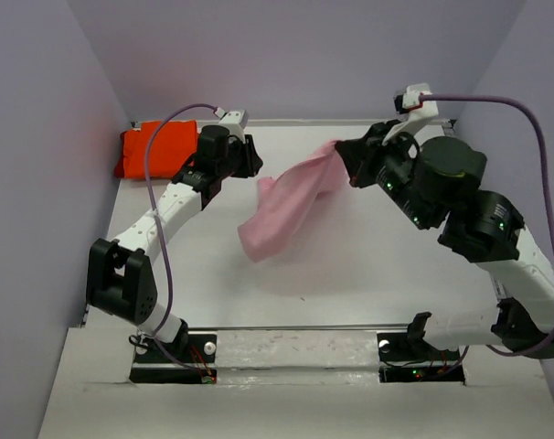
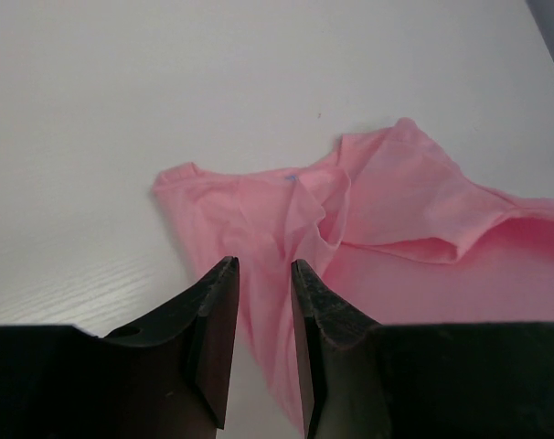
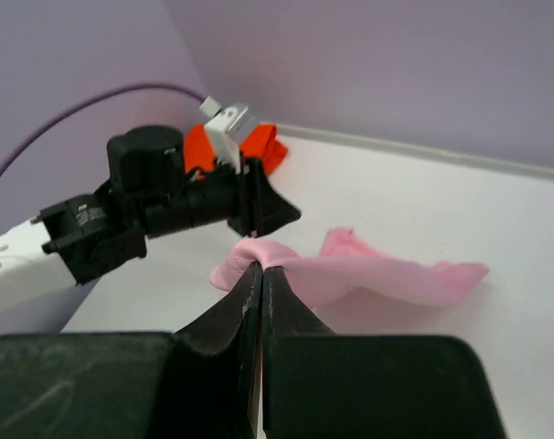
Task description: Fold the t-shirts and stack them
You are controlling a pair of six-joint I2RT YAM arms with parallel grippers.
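The pink t-shirt (image 1: pixel 286 201) is partly lifted, one edge running up to my right gripper (image 1: pixel 357 157), which is shut on it high over the right of the table. In the right wrist view the pink fabric (image 3: pixel 368 274) rises into the fingertips. My left gripper (image 1: pixel 251 157) hangs at upper middle, left of the lifted cloth; in the left wrist view its fingers (image 2: pixel 213 329) are slightly apart over loosely bunched pink fabric (image 2: pixel 231 219), with nothing visibly held.
A folded orange-red t-shirt (image 1: pixel 158 146) lies at the back left corner. The white table (image 1: pixel 204 274) is bare at front left and right. Grey walls stand on three sides.
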